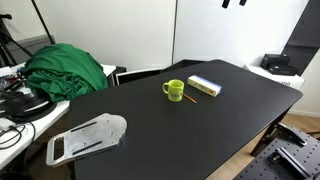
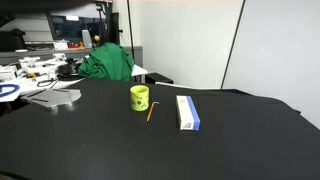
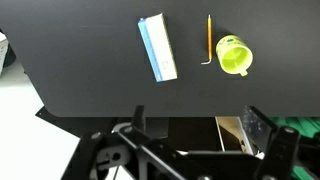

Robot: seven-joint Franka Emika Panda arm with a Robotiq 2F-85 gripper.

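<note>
A yellow-green mug (image 1: 175, 91) stands upright on the black table; from above, in the wrist view, the open top of the mug (image 3: 234, 56) shows. Close beside it lies a thin orange pencil-like stick (image 2: 152, 111), apart from the mug (image 2: 139, 98). On the stick's other side is a white and blue box (image 3: 158, 48), lying flat. High above the table, my gripper (image 1: 234, 4) shows only its tips at the top edge. In the wrist view the gripper's fingers (image 3: 138, 119) stand wide apart, with nothing held between them.
A grey metal plate with a handle slot (image 1: 87, 138) lies at the table's left side. Green cloth (image 1: 66, 72) is heaped beyond the table, near cables and clutter. White panels stand behind. Much of the black tabletop (image 2: 180, 155) is bare.
</note>
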